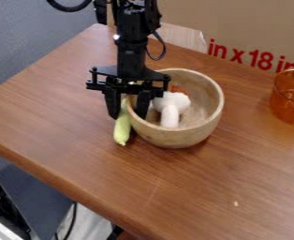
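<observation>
My black gripper (127, 103) is low at the left side of a light wooden bowl (196, 128), its fingers over the rim and beside a pale green elongated vegetable (122, 129) lying on the table along the bowl's outside. Inside the bowl are a white toy (171, 107) and something orange behind it. Whether the fingers grip the rim or the green piece is hard to tell.
An orange translucent container (289, 97) stands at the right edge. A cardboard box (237, 33) is at the back. The wooden table (56, 108) is clear to the left and front, ending at an edge on the lower left.
</observation>
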